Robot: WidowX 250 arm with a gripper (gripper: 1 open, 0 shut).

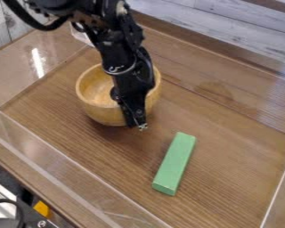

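My black gripper [135,120] reaches down over the right side of a wooden bowl [95,100], its fingertips low at the bowl's near right. The gripper looks shut on the bowl's rim, though the dark fingers make the exact grip hard to see. The arm hides part of the bowl's inside and back.
A green block [174,163] lies on the wooden table [234,125] to the right and nearer. The table's right side is otherwise clear. A small yellow object [42,207] shows past the near left edge, and a white wall [240,18] runs along the back.
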